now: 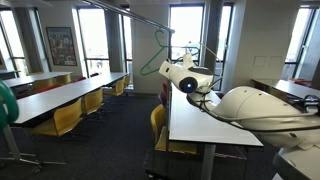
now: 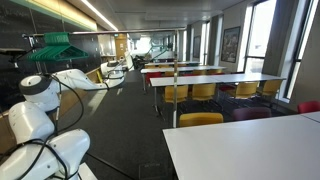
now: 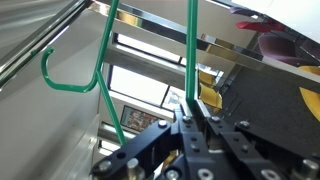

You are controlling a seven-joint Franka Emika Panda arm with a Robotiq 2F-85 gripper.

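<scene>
A thin green hanger (image 1: pixel 157 68) is held in the air by my gripper (image 1: pixel 172 62), beside the metal rail (image 1: pixel 132 14). In the wrist view the gripper is shut on a green strand of the hanger (image 3: pixel 192 50); its curved hook (image 3: pixel 50 78) sticks out to the left, free at its end. A shiny metal bar (image 3: pixel 45 45) crosses the top left there, apart from the hook. Green hangers (image 2: pixel 58 50) show at the left of the second exterior view, where I cannot tell which is the held one.
A white table (image 1: pixel 205 125) stands below the arm, with a yellow chair (image 1: pixel 158 122) at its side. More tables (image 1: pixel 50 100) and chairs line the room. Another green thing (image 1: pixel 8 104) is cut off at the left edge. Open carpet lies between the tables.
</scene>
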